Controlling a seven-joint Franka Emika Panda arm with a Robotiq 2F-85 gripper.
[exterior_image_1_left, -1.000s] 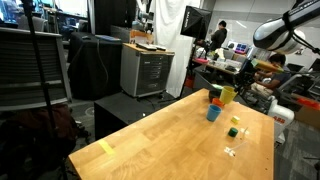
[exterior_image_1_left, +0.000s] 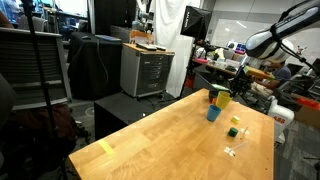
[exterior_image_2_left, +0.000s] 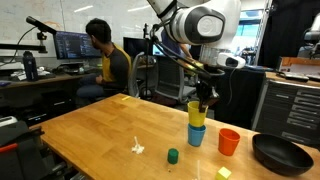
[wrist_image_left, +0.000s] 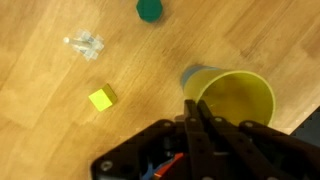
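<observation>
A yellow cup (wrist_image_left: 240, 98) is held by its rim, with my gripper shut on it; in the wrist view I look into its open mouth. In exterior view 2 the yellow cup (exterior_image_2_left: 194, 110) hangs directly above or in line with a blue cup (exterior_image_2_left: 196, 135) that stands on the table. From exterior view 1 the yellow cup (exterior_image_1_left: 223, 100) appears up and to the right of the blue cup (exterior_image_1_left: 213, 113). Whether the two cups touch cannot be told.
A red cup (exterior_image_2_left: 229, 142) and a wide black bowl (exterior_image_2_left: 281, 153) stand beside the blue cup. A green piece (wrist_image_left: 149, 10), a yellow block (wrist_image_left: 102, 97) and a small whitish item (wrist_image_left: 86, 44) lie nearby. Much of the wooden table (exterior_image_1_left: 150, 145) is bare.
In exterior view 1 the yellow cup has come a little down and to the left, closer to the blue cup, with the gripper still on it. The table items have stayed put.
</observation>
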